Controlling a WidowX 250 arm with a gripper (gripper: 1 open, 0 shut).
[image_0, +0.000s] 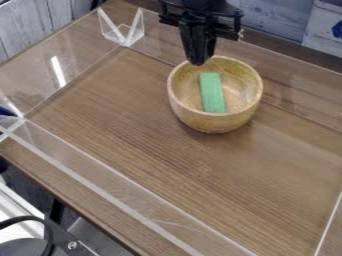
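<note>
My black gripper (198, 54) hangs at the top centre, just above the back rim of a round wooden bowl (190, 120), its narrow tip shut with nothing visible between the fingers. A green rectangular block (213, 93) lies inside the bowl, towards its middle.
A clear plastic piece (122, 30) stands at the back left of the wooden table (147, 190). A white object (321, 25) sits at the back right corner. Dark cables and a grey fixture are at the lower left edge. The front of the table is clear.
</note>
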